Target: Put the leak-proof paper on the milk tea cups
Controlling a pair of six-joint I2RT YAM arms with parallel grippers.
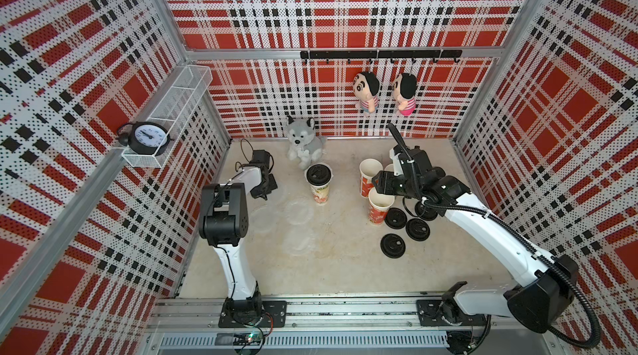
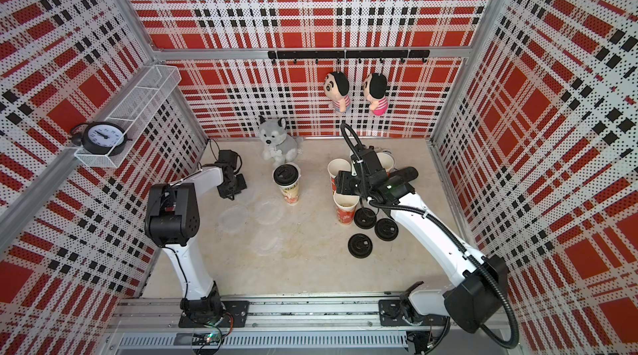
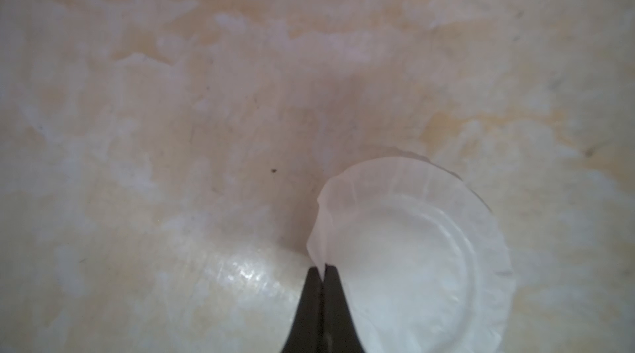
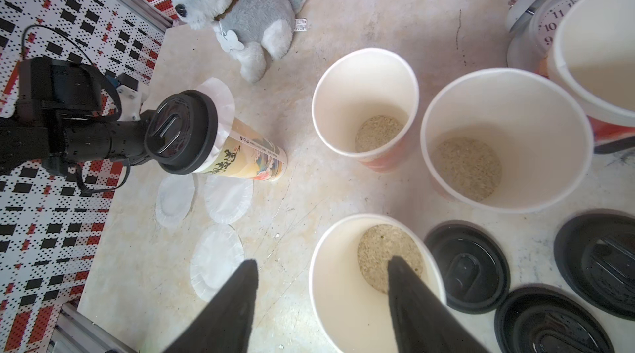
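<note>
In the left wrist view my left gripper is shut on the edge of a round white leak proof paper (image 3: 410,267); the pinched rim is creased upward and the rest lies close to the table. Flat on the table are several more papers, one of them a near paper (image 4: 217,261). Several open cups stand on the right: a front cup (image 4: 330,287), a back cup (image 4: 344,108), a middle cup (image 4: 529,181) and a far-right cup (image 4: 595,49). Above the front cup my right gripper hangs open, its fingers apart with nothing gripped.
A lidded cup (image 1: 320,192) stands mid-table, with paper showing under its lid. Behind it sits a grey plush dog (image 1: 302,139). Black lids, such as the nearest lid (image 1: 392,245), lie in front of the cups. The front middle of the table is clear.
</note>
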